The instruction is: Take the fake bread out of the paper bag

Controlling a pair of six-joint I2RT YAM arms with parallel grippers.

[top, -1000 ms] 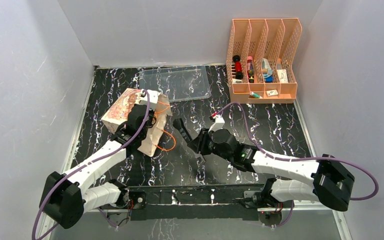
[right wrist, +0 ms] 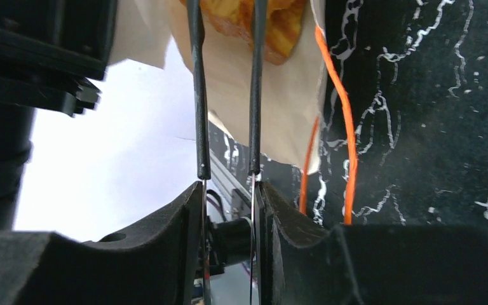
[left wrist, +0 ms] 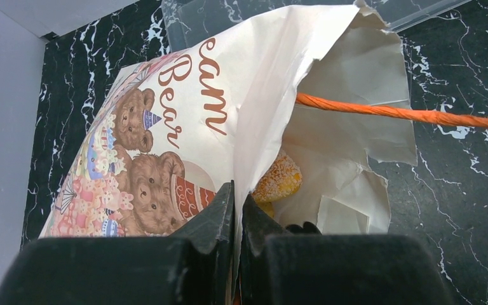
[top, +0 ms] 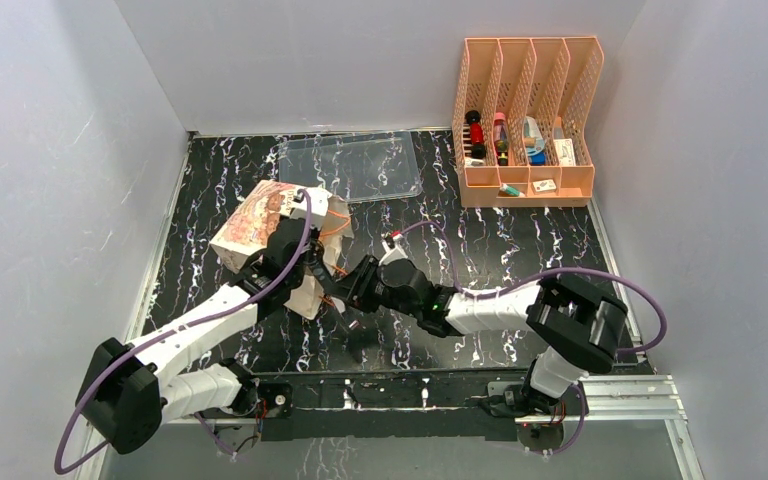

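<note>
The printed paper bag (top: pixel 260 218) lies on its side at the left, its mouth facing right. My left gripper is shut on the bag's paper edge and holds it raised. Inside the mouth, sugar-dotted yellow fake bread (left wrist: pixel 279 178) shows beneath the flap. Another view of the bag's inside, from my right wrist, has brown-yellow bread (right wrist: pixel 283 35) behind the black tips of the tongs (right wrist: pixel 258 95). My right gripper has its fingers against the outer sides of the tongs, whose two arms stand apart. Whether the tips touch the bread, I cannot tell.
Orange cord handles (left wrist: pixel 406 114) stick out from the bag's mouth. Behind the bag lies a clear plastic lid or tray (top: pixel 385 165). A salmon-coloured divided organizer (top: pixel 525 180) with small items stands at the back right. Dark marbled tabletop (top: pixel 520 255) is bare at centre right.
My right arm has moved left with the tongs, from clear of the bag to its mouth. My left gripper and the bag have shifted slightly right.
</note>
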